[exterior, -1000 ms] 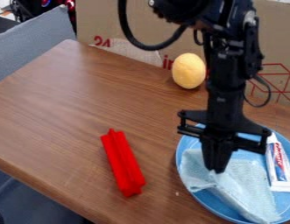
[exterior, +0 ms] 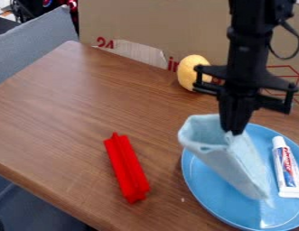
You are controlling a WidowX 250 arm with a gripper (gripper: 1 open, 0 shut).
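My black gripper (exterior: 234,126) is shut on a pale blue-white cloth (exterior: 224,158), which hangs from its fingertips over the blue plate (exterior: 242,210). A toothpaste tube (exterior: 288,167) lies on the right part of the plate. To the left, on the wooden table, lies a red bar-shaped object (exterior: 126,167). A yellow egg-shaped object (exterior: 189,74) stands at the back, partly behind my arm.
The wooden table (exterior: 79,108) is clear over much of its left and middle. A cardboard box (exterior: 163,23) forms a barrier along the back. A grey surface (exterior: 31,50) lies beyond the table's left edge.
My gripper has risen from the plate, lifting the cloth, which was lying flatter on it. The arm's cable has shifted to the right.
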